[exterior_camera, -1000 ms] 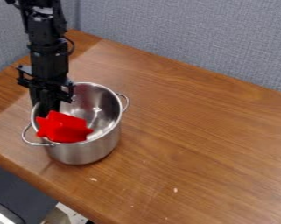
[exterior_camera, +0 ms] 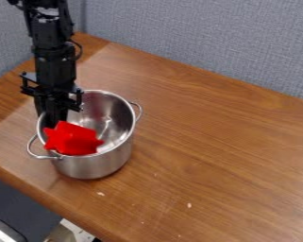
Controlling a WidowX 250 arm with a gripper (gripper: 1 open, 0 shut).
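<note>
A steel pot (exterior_camera: 112,156) with two loop handles sits near the left front of the wooden table. A red object (exterior_camera: 73,140) lies inside it, toward the front left. My black gripper (exterior_camera: 53,112) reaches down over the pot's back-left rim, just above and behind the red object. Its fingertips are dark and partly hidden, so whether it is open or shut, or touching anything, is unclear.
The wooden table (exterior_camera: 223,161) is bare to the right and behind the pot. A grey padded wall (exterior_camera: 204,38) runs along the back. The table's front-left edge is close to the pot.
The arm has moved very slightly, and the pot appears shifted a little to the right with the red object inside it.
</note>
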